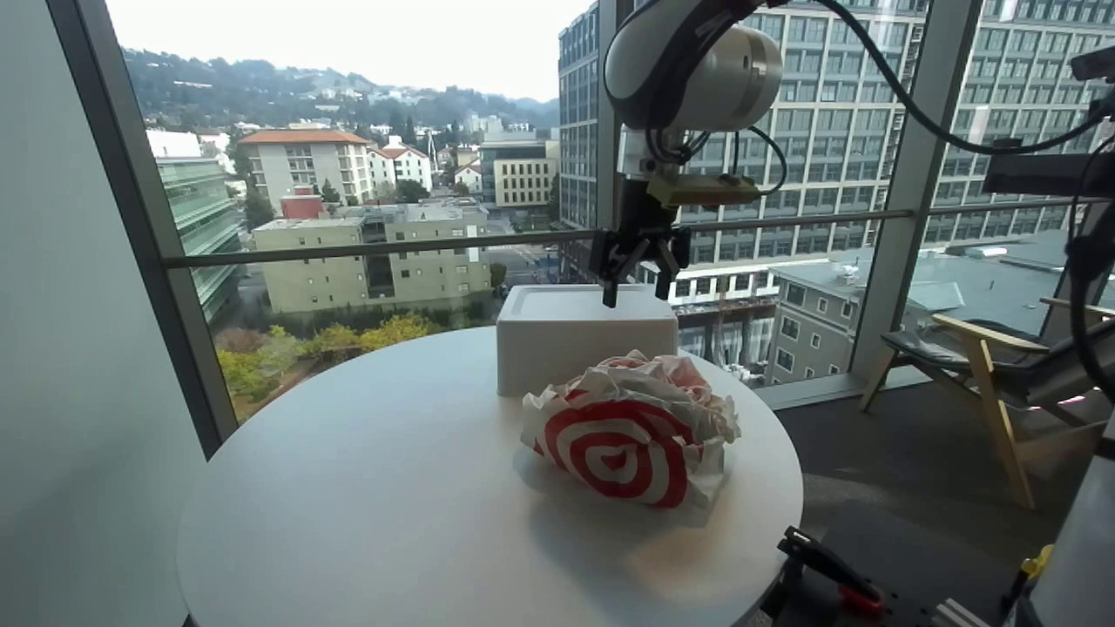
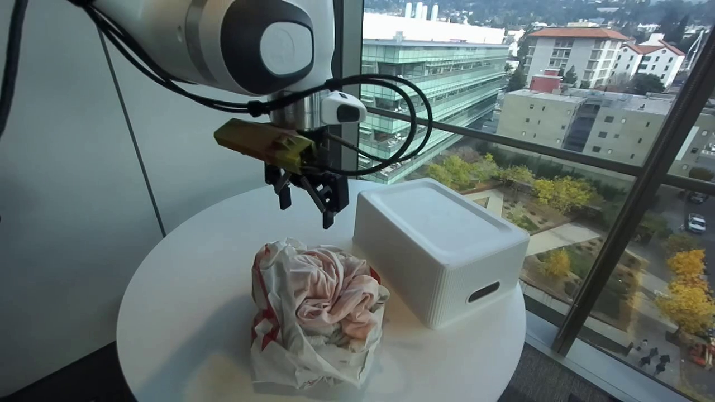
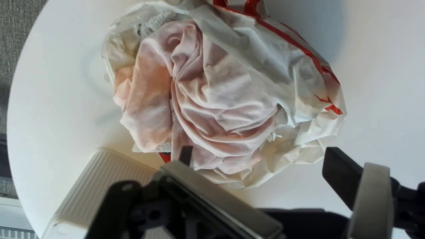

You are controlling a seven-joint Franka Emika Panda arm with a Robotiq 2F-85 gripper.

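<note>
A crumpled white plastic bag with red rings (image 1: 617,455) rests on the round white table. Pale pink cloth (image 2: 335,288) bulges from the bag's open mouth, and the wrist view shows the folded cloth (image 3: 215,99) from above, with a bit of grey fluffy fabric (image 3: 157,24) beside it. My gripper (image 1: 637,298) hangs above the bag with its fingers spread and nothing between them. In the second exterior view, the gripper (image 2: 306,218) is higher than the bag and touches neither bag nor cloth.
A white ribbed box (image 2: 442,254), its top closed, stands right beside the bag. Bare table (image 1: 366,491) stretches away on the other side. Windows run behind the table, and a wooden chair (image 1: 988,376) sits off to the right.
</note>
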